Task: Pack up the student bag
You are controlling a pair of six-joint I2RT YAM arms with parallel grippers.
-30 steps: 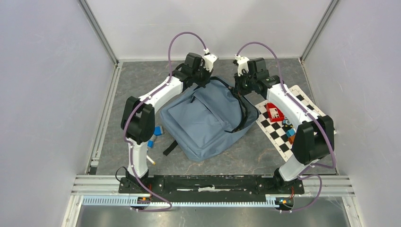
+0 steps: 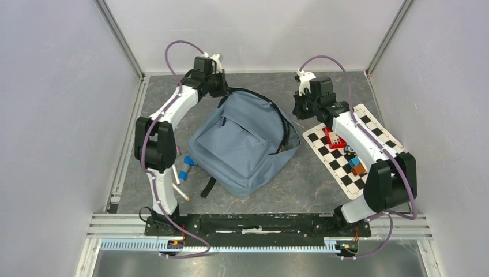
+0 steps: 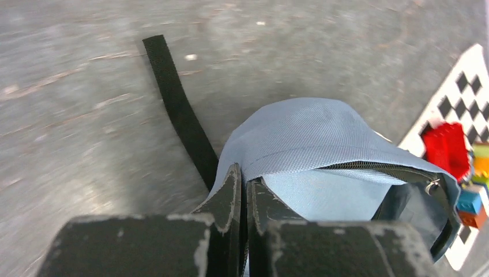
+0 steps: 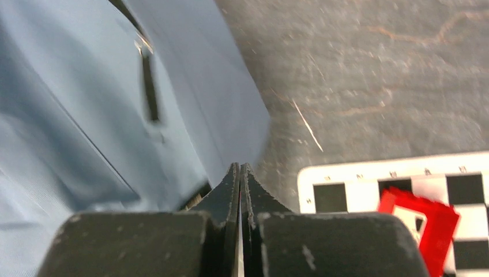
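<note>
The blue-grey student bag [image 2: 233, 150] lies mid-floor, its zipped opening along the upper right. My left gripper [image 2: 222, 91] is shut on the bag's top edge at its upper end; in the left wrist view the fabric [image 3: 300, 133] rises from between its fingers, with a black strap [image 3: 176, 98] alongside. My right gripper [image 2: 298, 112] is shut, nothing visible between its fingers, just off the bag's right edge; the right wrist view shows the bag's blurred fabric [image 4: 75, 109] left of it.
A checkered board [image 2: 323, 156] at the right holds a red box [image 2: 334, 138] and several small blocks [image 2: 356, 165]. Blue pieces [image 2: 188, 161] and white sticks [image 2: 183, 193] lie left of the bag. Bare floor is at the back and front.
My left gripper has moved left and slightly up, dragging the bag's top leftward. The bag has slid off the board's edge; my right gripper now sits apart from it.
</note>
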